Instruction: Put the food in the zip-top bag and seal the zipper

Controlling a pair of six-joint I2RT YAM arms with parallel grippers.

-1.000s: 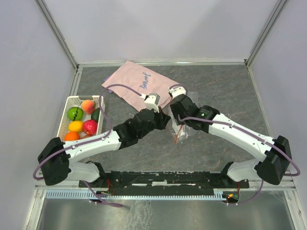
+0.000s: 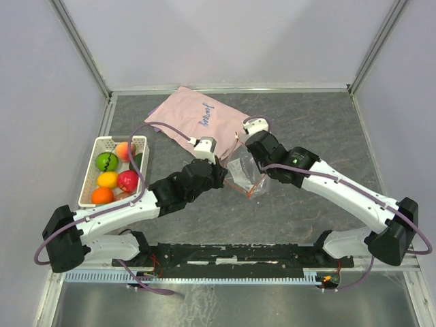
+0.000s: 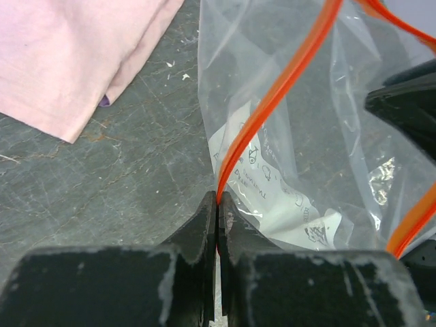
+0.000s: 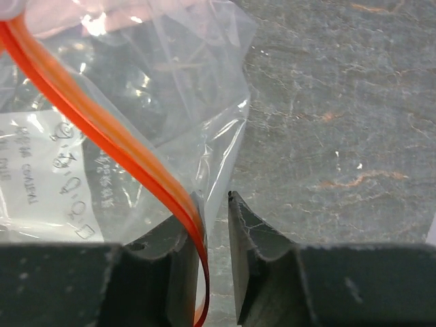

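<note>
Between the two arms hangs a clear zip top bag (image 2: 240,169) with an orange zipper rim; no food shows inside it. In the left wrist view my left gripper is shut on that orange rim (image 3: 259,114). The right wrist view has my right gripper part open, the bag's orange rim lying against its left finger and a gap before the right finger (image 4: 246,231). The bag's mouth is spread between the grippers. Food, including an orange (image 2: 102,195), a red apple (image 2: 127,180) and a peach (image 2: 123,150), sits in a white basket (image 2: 86,184) at left.
A pink cloth (image 2: 184,112) with lettering lies behind the bag on the grey table (image 2: 310,112). The table's right side and the strip in front of the bag are clear.
The grippers drew apart and the bag's mouth widened between them. My left gripper shifted left with its side of the rim; the right moved slightly right.
</note>
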